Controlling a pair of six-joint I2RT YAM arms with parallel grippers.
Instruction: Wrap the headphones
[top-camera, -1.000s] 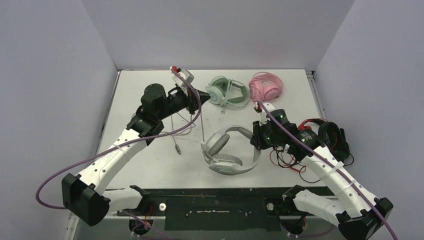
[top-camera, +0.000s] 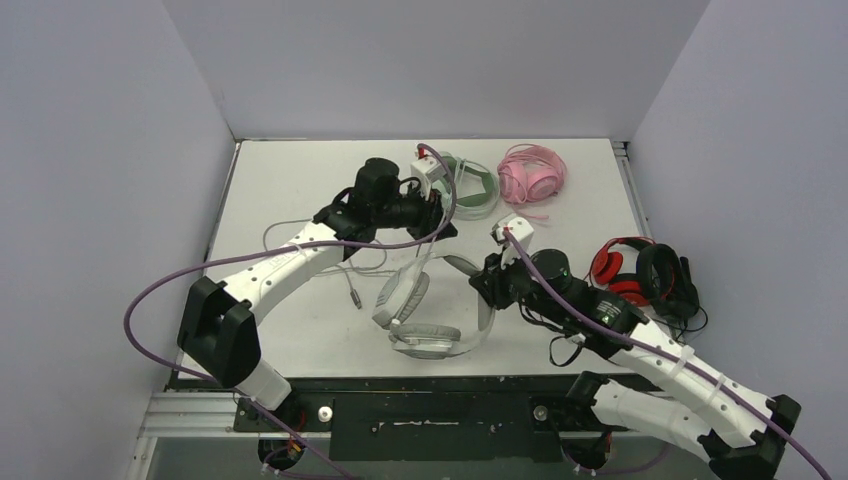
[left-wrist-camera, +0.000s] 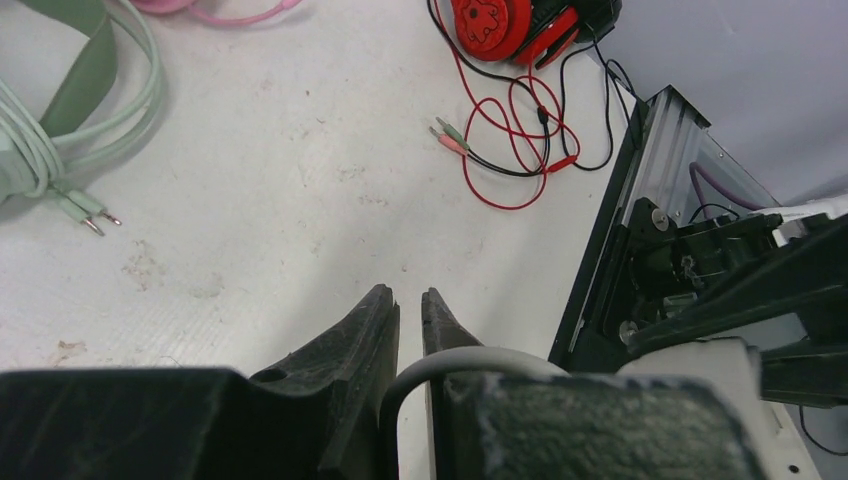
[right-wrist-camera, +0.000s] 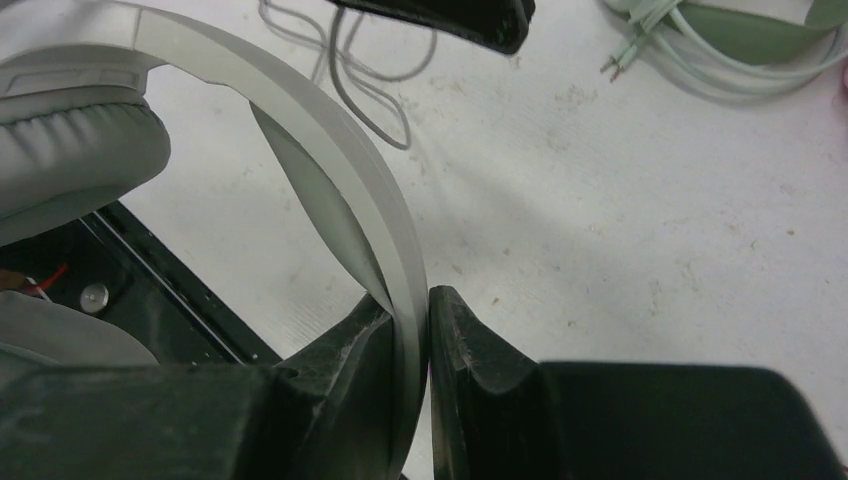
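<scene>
Grey-white headphones (top-camera: 426, 342) hang on the near side of the table, with my right gripper (top-camera: 485, 285) shut on their headband. In the right wrist view the headband (right-wrist-camera: 345, 170) runs down between my fingers, a padded ear cup (right-wrist-camera: 80, 160) at the left. My left gripper (top-camera: 448, 228) is just behind the headphones. Its fingertips (left-wrist-camera: 375, 315) stand a little apart in the left wrist view. A grey cable (left-wrist-camera: 470, 358) comes up through the gap and curves over one finger. More cable (top-camera: 378, 268) lies loose on the table, ending in a plug (top-camera: 356, 299).
Green headphones (top-camera: 485, 185) and pink headphones (top-camera: 532, 180) lie at the back, cables coiled. Red-black headphones (top-camera: 640, 270) sit at the right edge, their cables (left-wrist-camera: 510, 150) spread out. Walls enclose the back and sides. The table's left part is mostly bare.
My left gripper has moved right and slightly nearer the front, the cable shifting with it. The right gripper and headphones went left, and the headphones have turned a little.
</scene>
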